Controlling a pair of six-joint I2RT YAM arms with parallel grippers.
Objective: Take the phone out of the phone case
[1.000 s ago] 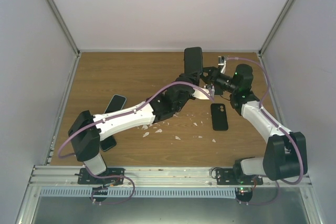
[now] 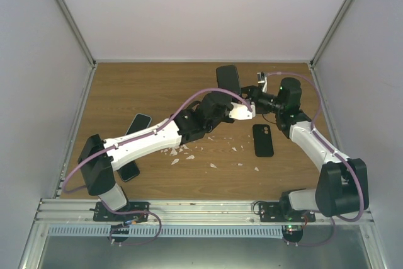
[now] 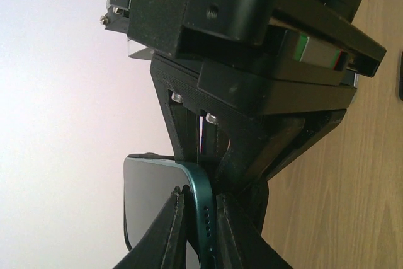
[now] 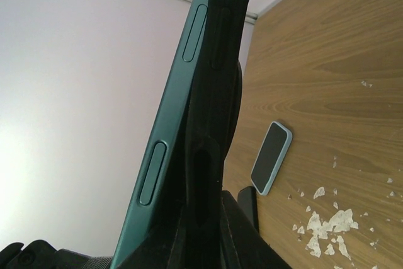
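Observation:
A teal-edged phone (image 3: 153, 200) with dark case is held upright in the air between both grippers, seen (image 2: 228, 79) in the top view. My right gripper (image 2: 249, 92) is shut on it from the right. My left gripper has its fingertips at the phone's teal edge, one either side; whether they grip it is unclear. In the right wrist view the teal edge (image 4: 151, 168) with its buttons stands beside a dark strip, with a narrow dark gap between.
On the wooden table lie a light-blue-edged phone (image 4: 271, 155), a black phone or case (image 2: 262, 140) at right, another dark item (image 2: 128, 170) at left, and scattered white flakes (image 2: 176, 160) in the middle. Walls enclose the back and sides.
The held phone has shifted slightly left and down and tilted in the top view. Both arms have moved only slightly.

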